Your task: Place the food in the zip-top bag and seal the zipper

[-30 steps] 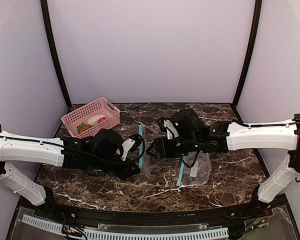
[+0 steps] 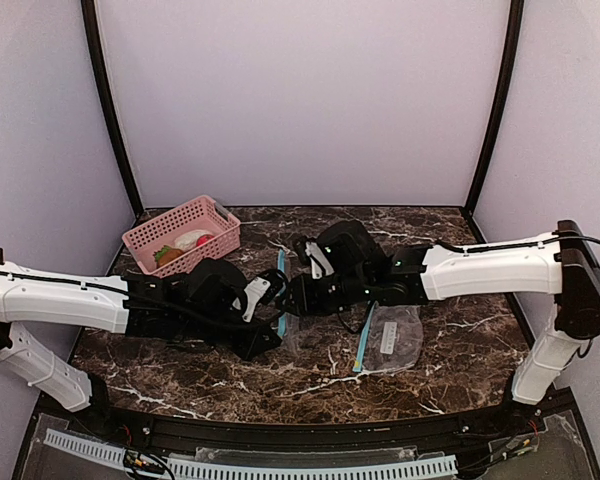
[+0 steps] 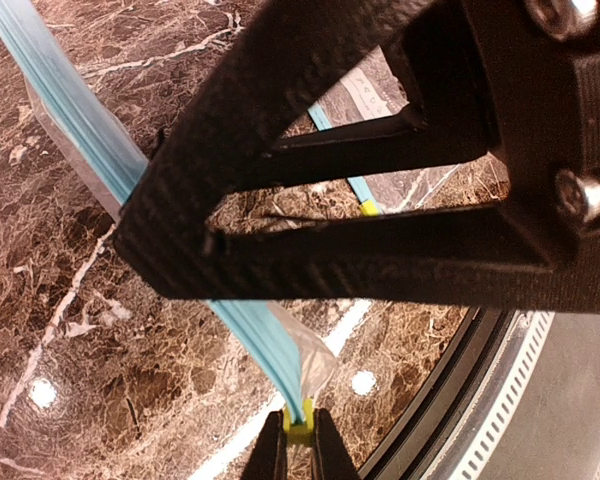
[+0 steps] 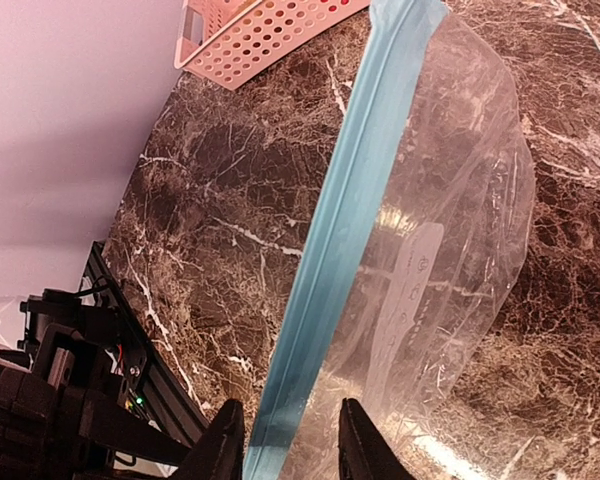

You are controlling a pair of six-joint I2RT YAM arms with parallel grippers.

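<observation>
A zip bag with a blue zipper (image 4: 335, 250) lies in the middle of the marble table. In the left wrist view my left gripper is shut on the yellow slider at the zipper's near end. My right gripper is part open over the bag, one finger either side of the blue zipper strip in its view; whether it touches the bag I cannot tell. A second bag (image 2: 388, 340) with a blue strip and yellow slider lies to the right. The pink basket (image 2: 152, 234) at the back left holds food items (image 2: 192, 239).
Both arms are close together at the centre, hiding part of the first bag. Walls (image 2: 310, 110) bound the table at the back and sides. The front of the table (image 2: 280, 395) is clear down to the dark edge rail.
My right arm has moved left, bringing its gripper closer to the left gripper. The left arm and the basket have stayed still.
</observation>
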